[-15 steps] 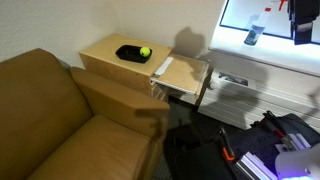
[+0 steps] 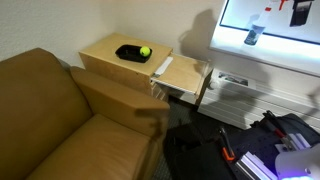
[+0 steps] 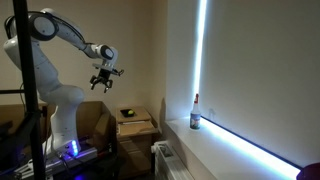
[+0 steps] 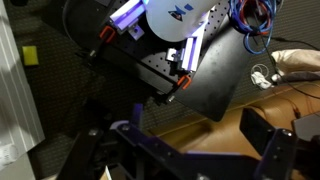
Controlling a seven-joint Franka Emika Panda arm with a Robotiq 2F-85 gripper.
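High at the right edge of exterior view 1 hangs my gripper (image 2: pixel 299 14), partly cut off by the frame. In exterior view 2 the same gripper (image 3: pixel 101 82) points down in mid-air, its fingers apart with nothing seen between them. The wrist view has the dark fingers (image 4: pixel 128 138) spread low in the picture, above the floor and the robot's base. A black tray (image 2: pixel 133 53) rests on the wooden table (image 2: pixel 100 50), with a yellow-green ball (image 2: pixel 145 51) at its right side. Near the table's front edge lies a white flat object (image 2: pixel 163 66).
A brown sofa (image 2: pixel 60 120) fills the left of exterior view 1. On the windowsill stands a bottle (image 3: pixel 195 112) with a red top. A white radiator (image 2: pixel 245 102) runs below the window. Cables (image 4: pixel 255 20) lie near the base.
My gripper moved up, and its visible outline turned. The tray, ball and white object have stayed put.
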